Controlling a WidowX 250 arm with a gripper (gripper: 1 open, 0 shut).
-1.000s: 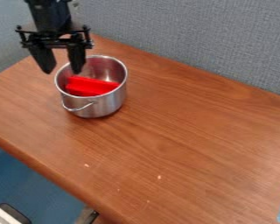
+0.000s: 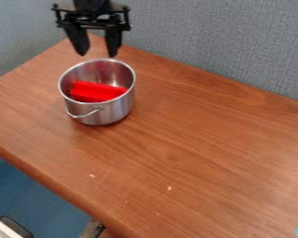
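Note:
A steel pot (image 2: 118,106) with a wire handle stands on the wooden table toward the back left, holding a red block (image 2: 96,91). My black gripper (image 2: 97,48) hangs above the pot's back rim at the top of the view, its two fingers apart, with nothing visible between them.
The wooden table (image 2: 196,153) is clear to the right and in front of the pot. A grey wall (image 2: 226,37) runs behind it. Blue floor shows past the near left edge.
My gripper has risen and moved to the right, away from over the pot's left side. The pot and red block look unchanged.

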